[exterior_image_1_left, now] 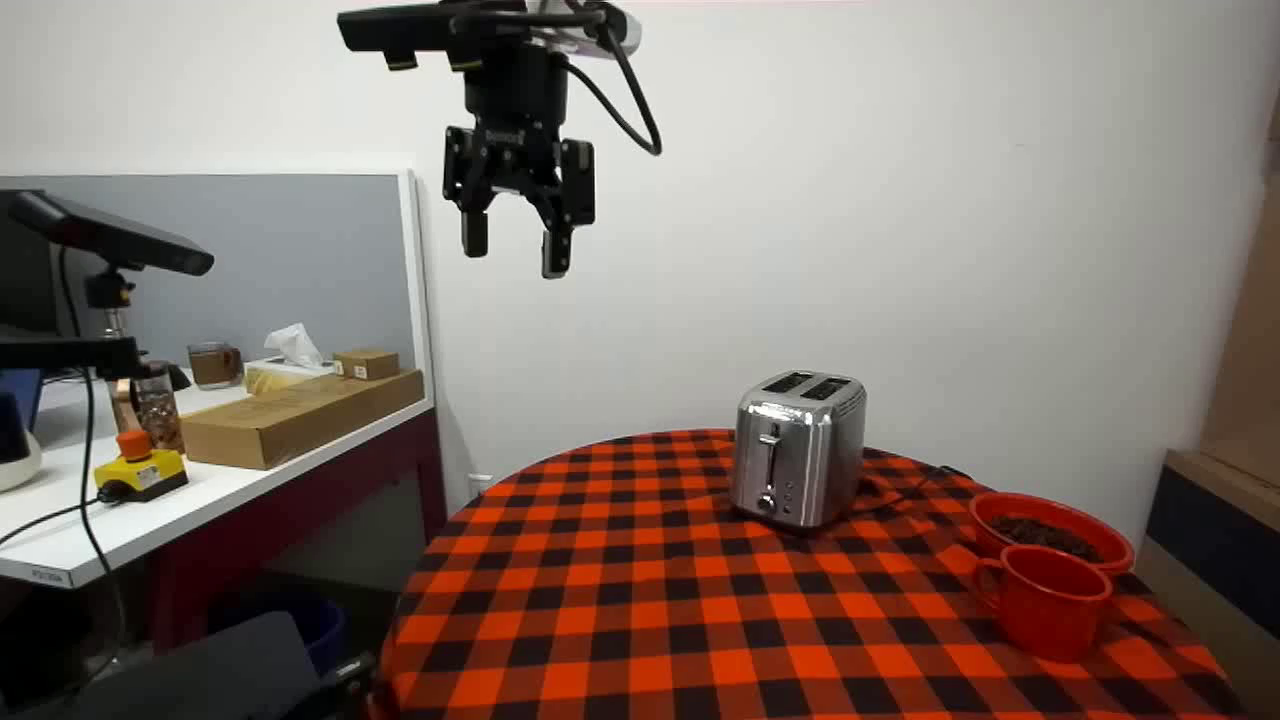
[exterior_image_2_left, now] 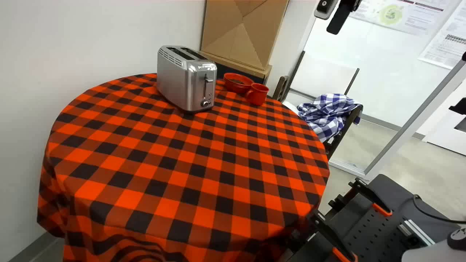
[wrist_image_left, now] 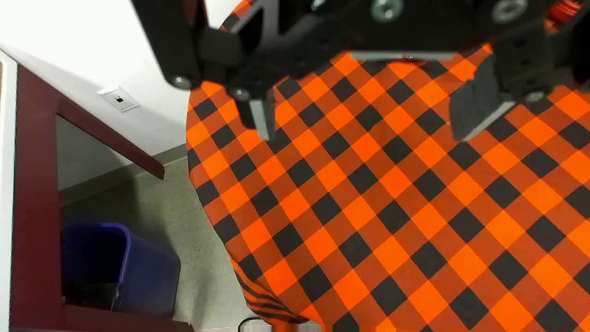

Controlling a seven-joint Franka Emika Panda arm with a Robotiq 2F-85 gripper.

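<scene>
High above the table hangs my gripper (exterior_image_1_left: 516, 248), open, with only air between its fingers. From the wrist, its two fingers (wrist_image_left: 261, 119) stand wide apart over bare checkered cloth. A silver two-slot toaster (exterior_image_1_left: 798, 450) is upright near the back of the table, well below and to the right of the gripper in exterior view 1. At the right edge of the table are a red mug (exterior_image_1_left: 1052, 604) and, behind it, a red bowl (exterior_image_1_left: 1110, 542) holding something dark and crumbly. Both also show beyond the toaster (exterior_image_2_left: 185, 80) in exterior view 2.
A red and black checkered cloth (exterior_image_2_left: 174, 153) covers the round table, whose front and middle are clear. The toaster's cord (exterior_image_1_left: 902, 492) runs right toward the bowl. To the left, a white desk (exterior_image_1_left: 246, 486) carries a long cardboard box (exterior_image_1_left: 300, 418).
</scene>
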